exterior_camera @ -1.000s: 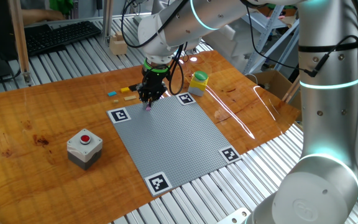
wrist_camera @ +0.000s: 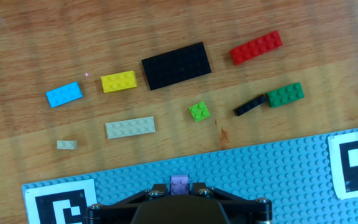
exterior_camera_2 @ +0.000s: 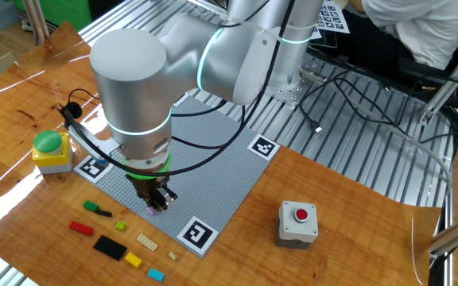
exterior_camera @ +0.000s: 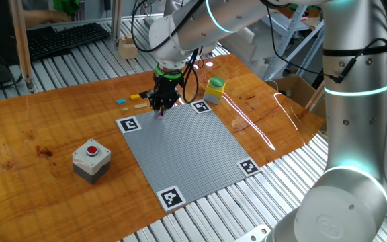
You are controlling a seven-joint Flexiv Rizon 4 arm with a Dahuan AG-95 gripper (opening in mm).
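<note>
A small purple brick (wrist_camera: pixel 179 183) sits between the fingertips of my gripper, which is shut on it. Below them spreads the studded baseplate (wrist_camera: pixel 241 168), blue in the wrist view and grey in the exterior views. In exterior view 1 the gripper (exterior_camera: pixel 160 111) points down over the plate's far edge, between two corner markers. The purple brick (exterior_camera_2: pixel 153 211) peeks out under the fingers in exterior view 2. Whether its underside touches the studs, I cannot tell.
Loose bricks lie on the wood beyond the plate: blue (wrist_camera: pixel 64 94), yellow (wrist_camera: pixel 119 81), large black (wrist_camera: pixel 176 66), red (wrist_camera: pixel 256 47), lime (wrist_camera: pixel 199 111), green (wrist_camera: pixel 285 94) and others. A red-button box (exterior_camera: pixel 91 160) and a green-button box (exterior_camera: pixel 214 89) flank the plate. The plate's middle is bare.
</note>
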